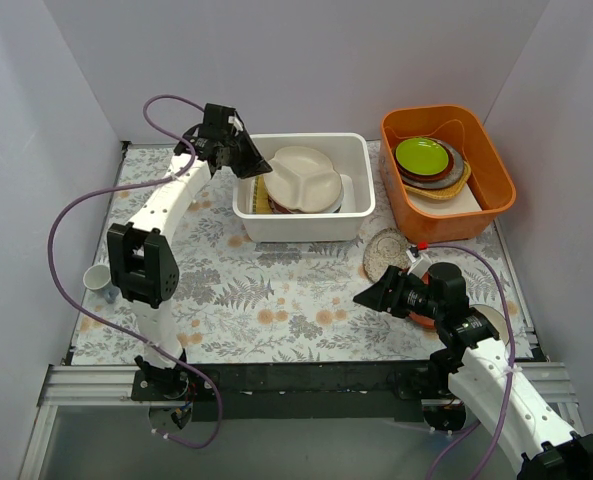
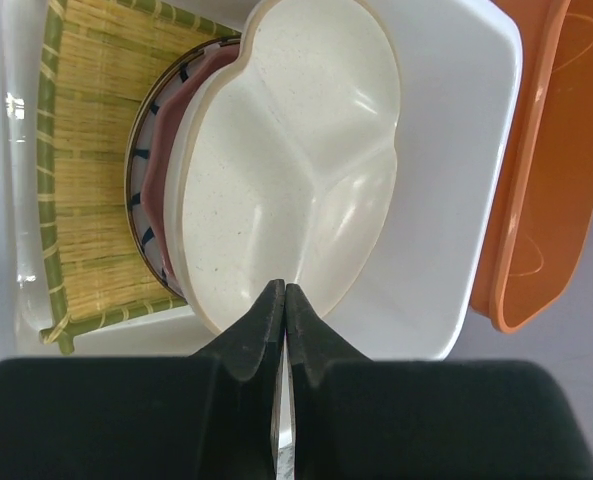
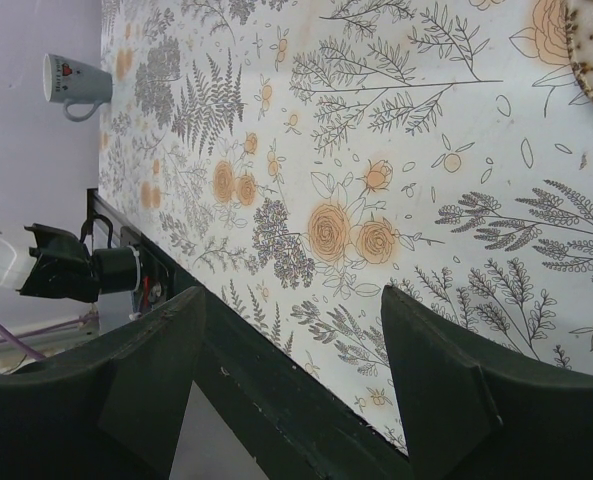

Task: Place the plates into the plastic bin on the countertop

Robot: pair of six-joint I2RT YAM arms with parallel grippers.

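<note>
A cream divided plate (image 1: 302,180) lies tilted on top of a stack inside the white plastic bin (image 1: 306,229). Beneath it a pink plate (image 2: 161,170) and a patterned plate (image 2: 138,200) show at the edge, over a yellow woven tray (image 2: 96,180). My left gripper (image 1: 262,170) is shut at the bin's left side, nothing visible between its fingertips. Over the front right of the countertop, my right gripper (image 1: 361,301) stands open and empty. Partly under its arm are a beaded plate (image 1: 384,252), an orange-red dish (image 1: 422,320) and a pale plate (image 1: 494,322).
An orange bin (image 1: 496,198) at the back right holds a green plate (image 1: 422,155) on other dishes. A mug (image 1: 100,279) stands at the left edge of the countertop. The middle of the flowered countertop is free.
</note>
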